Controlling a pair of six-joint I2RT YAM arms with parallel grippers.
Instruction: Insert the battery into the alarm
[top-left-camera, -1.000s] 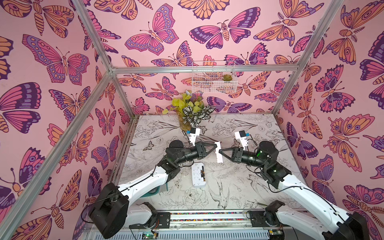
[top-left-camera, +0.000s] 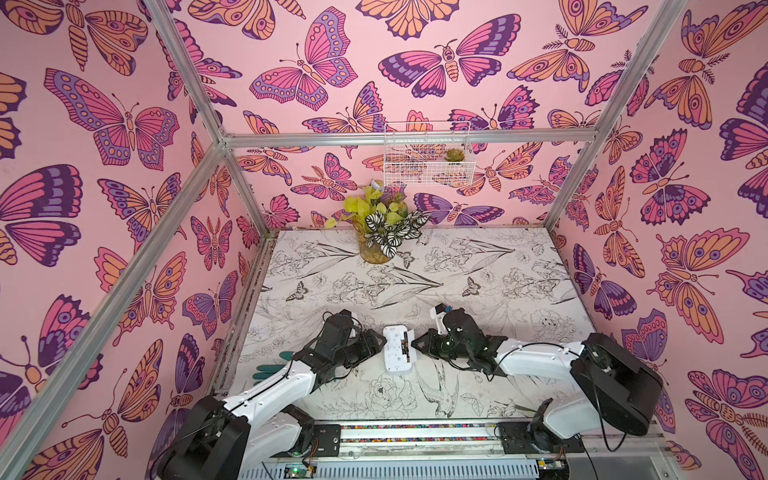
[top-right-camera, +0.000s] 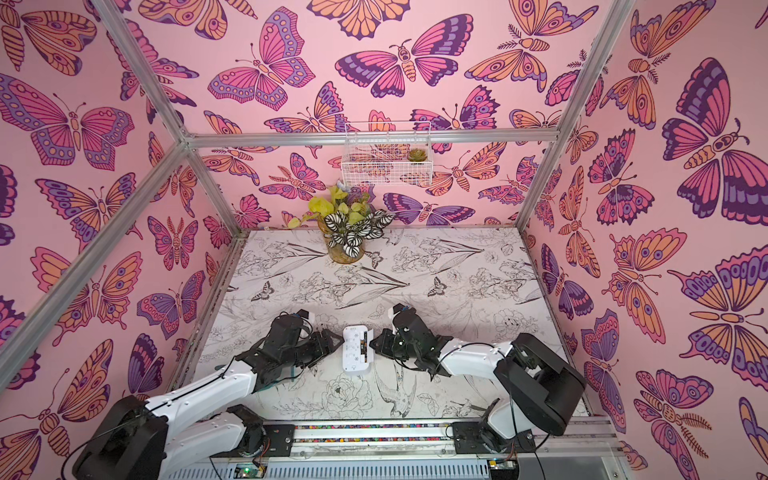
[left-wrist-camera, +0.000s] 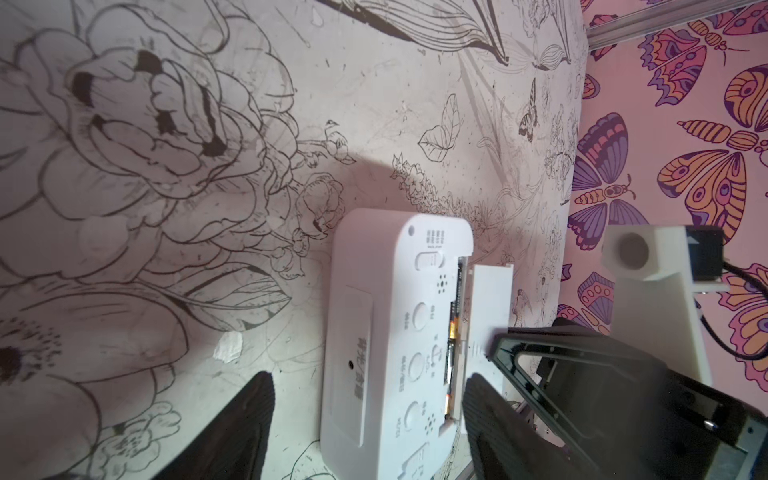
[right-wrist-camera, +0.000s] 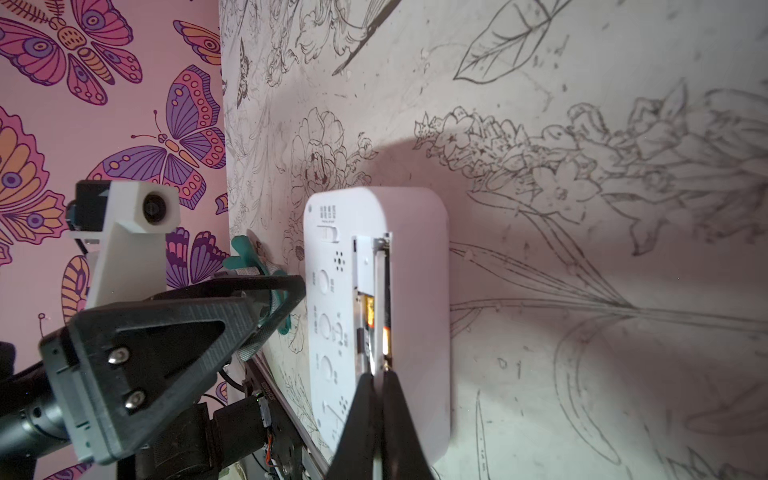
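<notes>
The white alarm (top-left-camera: 396, 348) lies mid-table, its battery slot (left-wrist-camera: 453, 328) showing batteries. In the left wrist view my left gripper is open, its fingers either side of the alarm's near end. A thin white cover piece (left-wrist-camera: 492, 304) is at the slot's side, with my right gripper (top-right-camera: 377, 342) at it. In the right wrist view the right fingers are shut over the slot edge, on the thin cover, which is seen edge-on.
A potted plant (top-left-camera: 376, 232) stands at the back. A wire basket (top-left-camera: 428, 172) hangs on the back wall. Teal objects (right-wrist-camera: 244, 256) lie to the left. The back and right table areas are otherwise clear.
Both grippers have come down to the alarm from higher up and farther back. The right one carried the white cover down to the slot side; the left one now flanks the alarm.
</notes>
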